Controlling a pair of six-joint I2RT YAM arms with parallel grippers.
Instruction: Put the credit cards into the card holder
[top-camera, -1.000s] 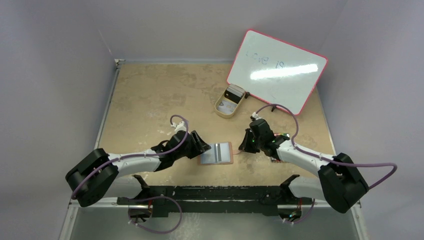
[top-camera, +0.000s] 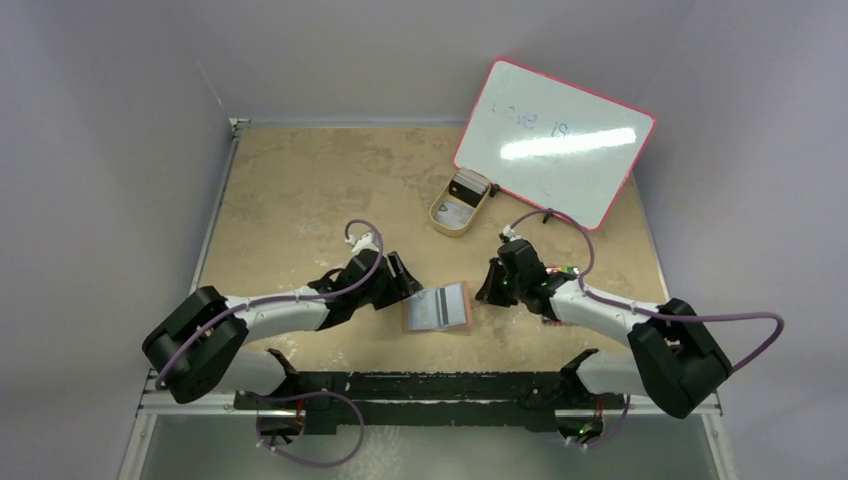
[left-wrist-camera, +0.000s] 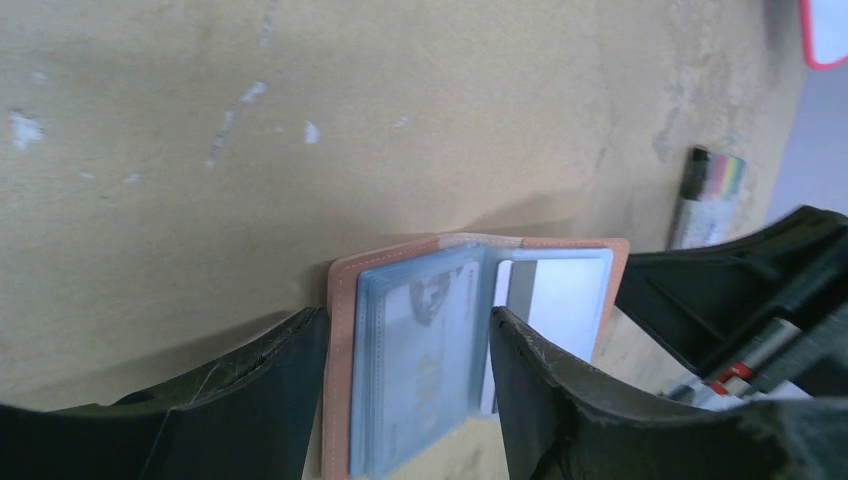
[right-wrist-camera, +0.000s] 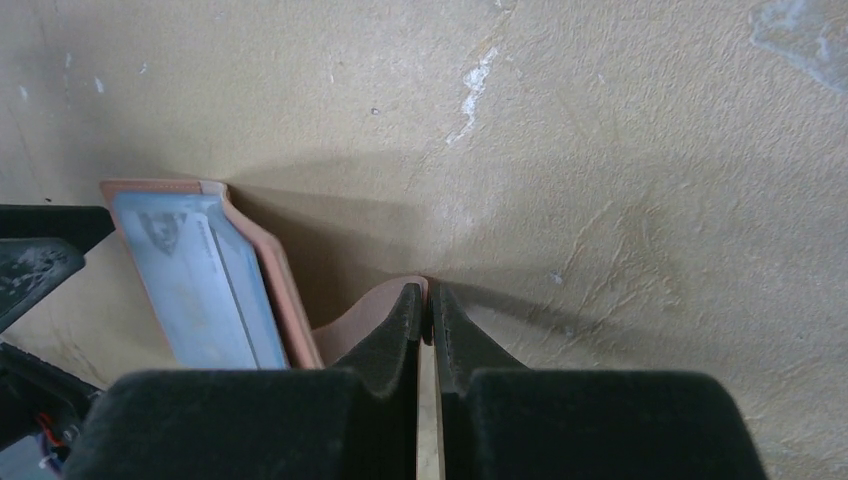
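Observation:
Near the front of the table lies the pinkish-brown card holder (top-camera: 466, 307), opened out with clear pockets. My left gripper is open, its fingers on either side of the holder's left part, with no card in them. My right gripper is shut at the holder's right side, the thin pink tab (right-wrist-camera: 372, 313) running in between its fingertips. Dark and grey cards (top-camera: 466, 190) stand in a tan basket (top-camera: 436, 218) farther back. The holder's pockets contain cards.
A red-framed whiteboard (top-camera: 570, 115) leans at the back right, close behind the basket. A small colourful item (left-wrist-camera: 722, 178) lies right of the holder, partly covered by my right arm in the top view. The table at the back left is bare.
My left gripper moved a little farther back and to the right. The holder has shifted slightly right and tilted. The right gripper barely moved; the basket is still.

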